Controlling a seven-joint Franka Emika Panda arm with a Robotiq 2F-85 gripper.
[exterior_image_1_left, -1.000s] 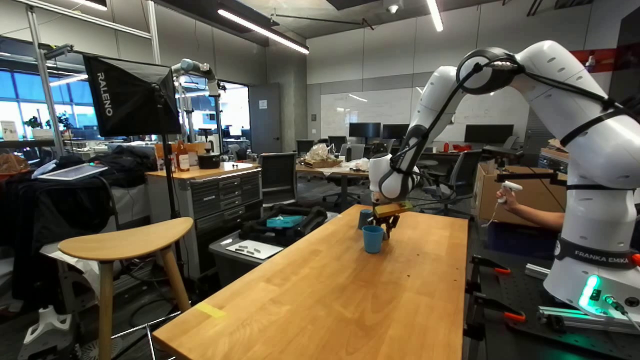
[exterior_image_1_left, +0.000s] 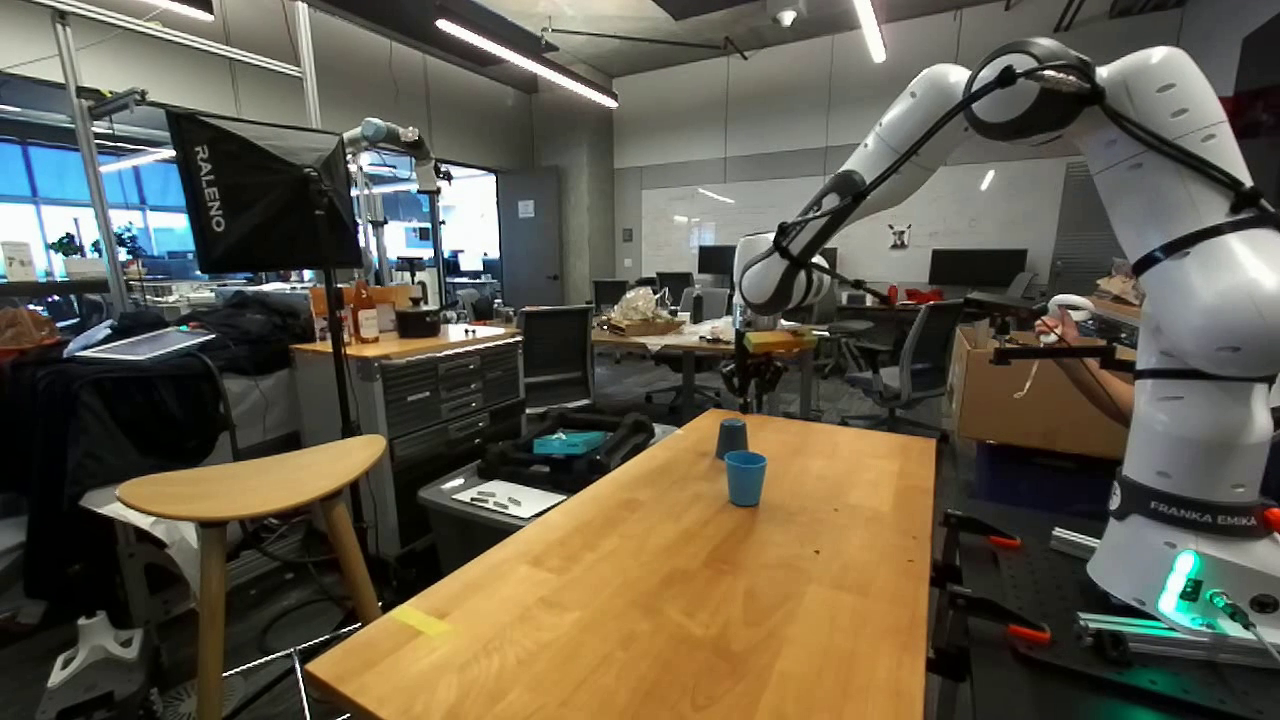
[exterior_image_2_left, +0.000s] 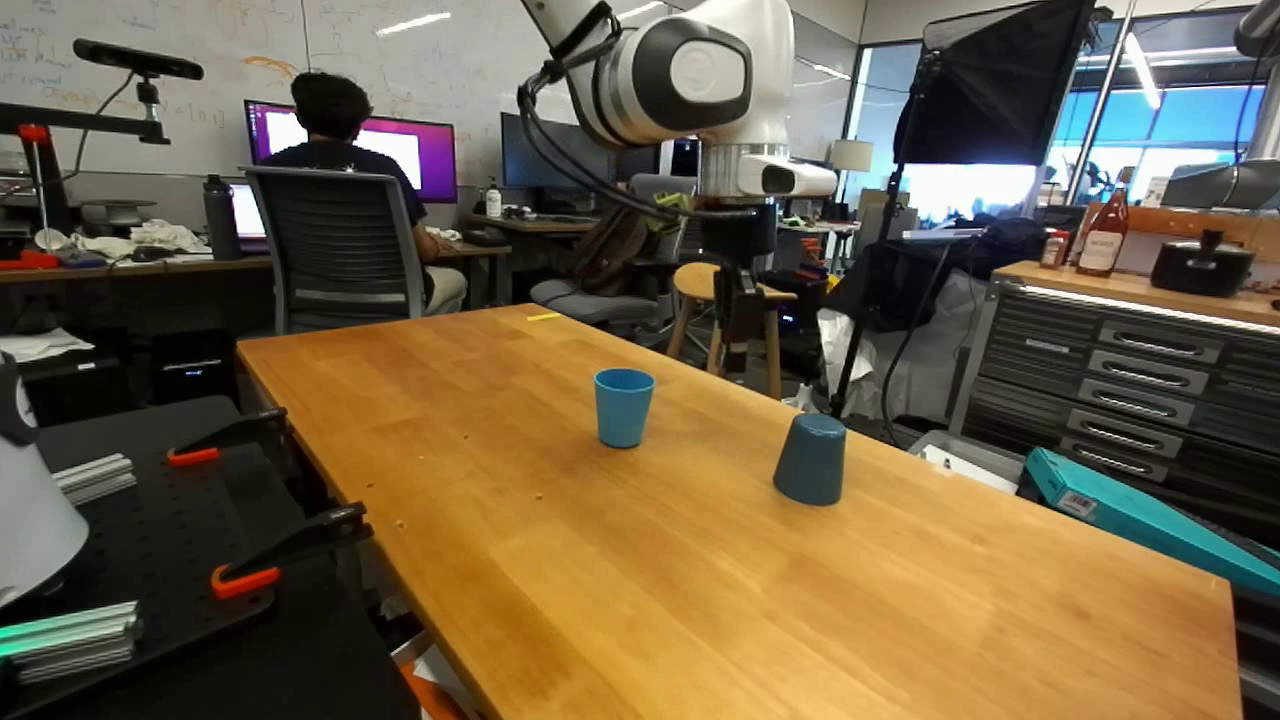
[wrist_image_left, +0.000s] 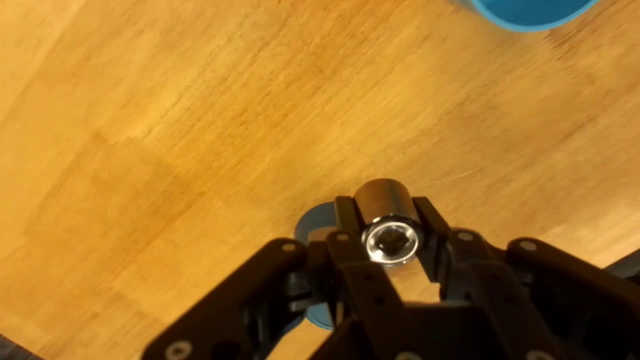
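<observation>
Between the fingers of my gripper is a small shiny metal cylinder (wrist_image_left: 384, 201) with a round hollow end, resembling a socket; the fingers are shut on it. In exterior view 2 the gripper (exterior_image_2_left: 741, 314) hangs well above the table, beyond the darker cup. A light blue cup (exterior_image_2_left: 623, 410) stands upright on the wood, its mouth facing up. The dark blue-grey cup (exterior_image_2_left: 811, 461) is upside down on the table near it. In the wrist view this darker cup (wrist_image_left: 318, 221) is partly hidden behind the fingers, and the light blue cup (wrist_image_left: 534, 15) is cut off at the top edge.
The wooden table (exterior_image_1_left: 672, 588) is otherwise bare, apart from a strip of yellow tape (exterior_image_1_left: 420, 619) near one end. Clamps (exterior_image_2_left: 294, 540) grip one long side. A stool (exterior_image_1_left: 252, 480) and a grey bin (exterior_image_1_left: 480, 516) stand beyond the opposite side.
My gripper has risen from low beside the cups to well above the table, the arm lifting with it. Both cups are where they were.
</observation>
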